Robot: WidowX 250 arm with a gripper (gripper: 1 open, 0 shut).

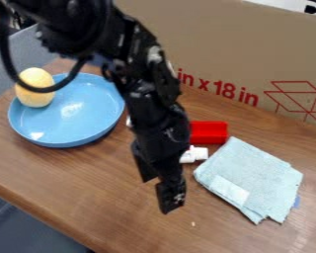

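Observation:
My black gripper [158, 193] hangs low over the middle of the wooden table, fingers pointing down and open, with nothing seen between them. Behind it lie a red block [208, 131] and a white tube [194, 154], the tube partly hidden by the arm. A folded light blue cloth [253, 178] lies to the right. At the left a blue plate [62, 124] holds a yellow round object [37, 87].
A large cardboard box [253, 49] stands along the back. The wooden table [108, 188] is clear in front and around the gripper. Its left front edge borders a grey area.

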